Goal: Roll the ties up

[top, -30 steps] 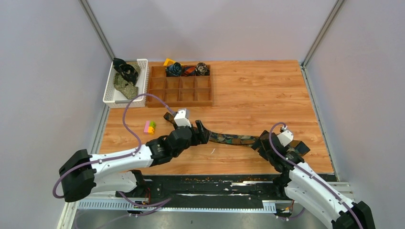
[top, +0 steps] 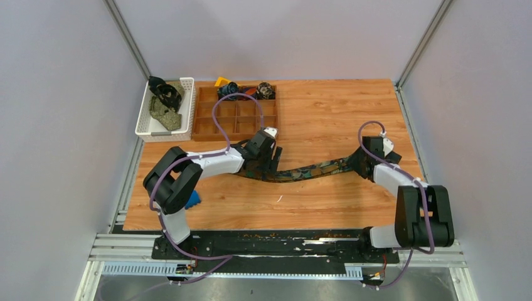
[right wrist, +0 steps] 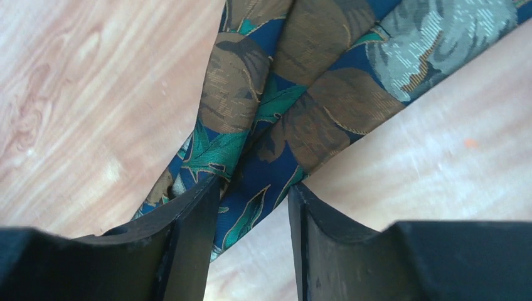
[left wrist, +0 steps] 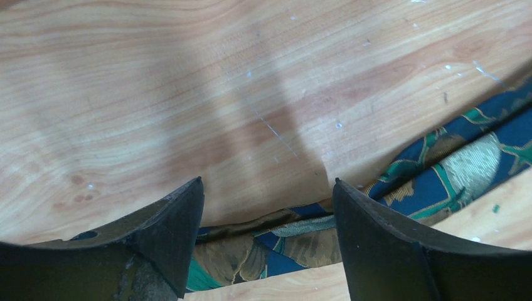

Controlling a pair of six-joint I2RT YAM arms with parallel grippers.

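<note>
A long patterned tie (top: pixel 313 172) of blue, teal and brown lies stretched across the table. My left gripper hovers above its middle-left part, open, with the tie (left wrist: pixel 295 244) running beneath the fingers. At the right end, the tie (right wrist: pixel 332 113) lies in overlapping layers. My right gripper is over this end, part open, its fingertips at the fabric; whether cloth is pinched cannot be told.
A wooden divider box (top: pixel 235 120) with several rolled ties stands at the back, beside a white basket (top: pixel 143 113) holding cloth. A blue block (top: pixel 192 199) lies front left. The back right is clear.
My right gripper has moved toward the back, and the tie's right part has shifted back with it. My left arm has moved toward the back and right, uncovering the block's place at front left.
</note>
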